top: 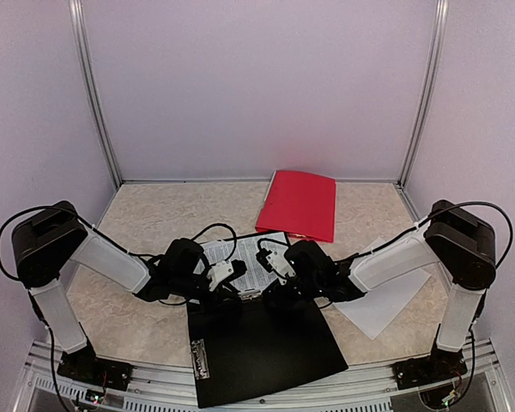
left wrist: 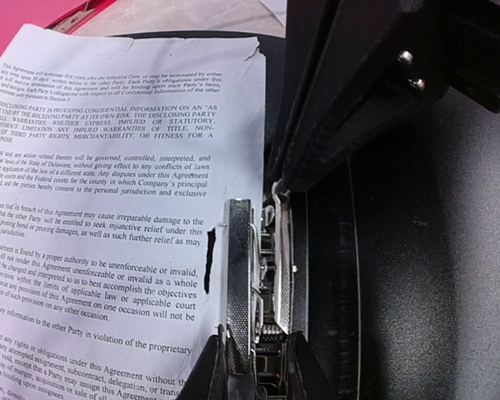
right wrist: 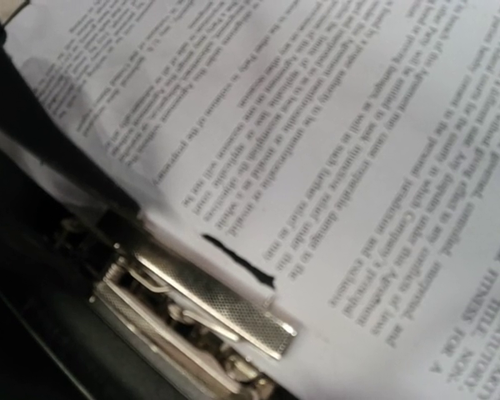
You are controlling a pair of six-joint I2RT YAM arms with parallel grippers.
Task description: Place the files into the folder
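An open black folder (top: pixel 266 352) lies at the front middle, with printed pages (left wrist: pixel 92 208) on its upper part and a metal clip (left wrist: pixel 239 283) along their edge. My left gripper is at the clip's near end, a fingertip on each side of it; whether it grips cannot be told. My right gripper (top: pixel 279 292) is at the clip too, shut; in the left wrist view its dark fingers come down onto the clip's far part. In the blurred right wrist view printed text and the clip fill most of the frame.
A red folder (top: pixel 296 202) lies at the back right. A white sheet (top: pixel 378 305) lies on the right under the right arm. The table's left side and back left are clear, between the side walls.
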